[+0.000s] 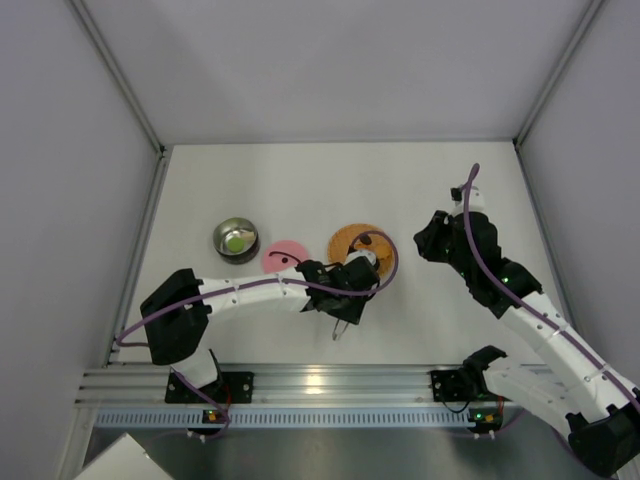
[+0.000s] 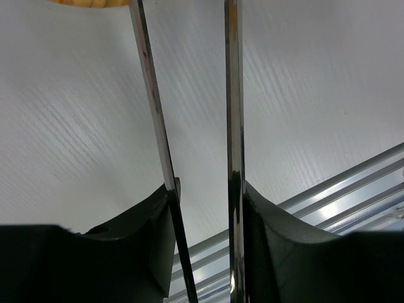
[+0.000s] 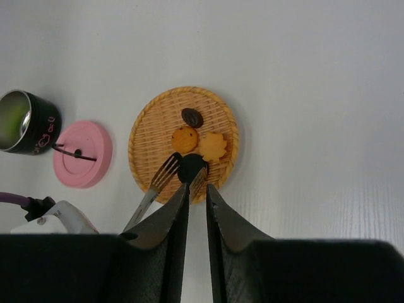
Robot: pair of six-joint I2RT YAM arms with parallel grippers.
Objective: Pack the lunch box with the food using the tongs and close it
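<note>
In the left wrist view, two long metal strips of a pair of tongs [image 2: 235,126] run between the fingers of my left gripper, which grips them from outside. The right wrist view has the tongs' forked end [image 3: 165,172] over the woven round plate [image 3: 140,142], with a dark round piece [image 3: 190,165] between their tips. Also on that plate lie an orange disc [image 3: 184,139], a flower-shaped piece [image 3: 213,146] and a dark oval piece [image 3: 192,117]. Whether the tongs touch the food is unclear. My right gripper hangs apart, right of the plate, fingers parted and empty.
Left of the plate sits a pink lid [image 1: 285,250] with a dark handle. Farther left stands a dark pot [image 1: 221,234] with green food inside. The table [image 1: 280,180] is clear behind these and on the right side.
</note>
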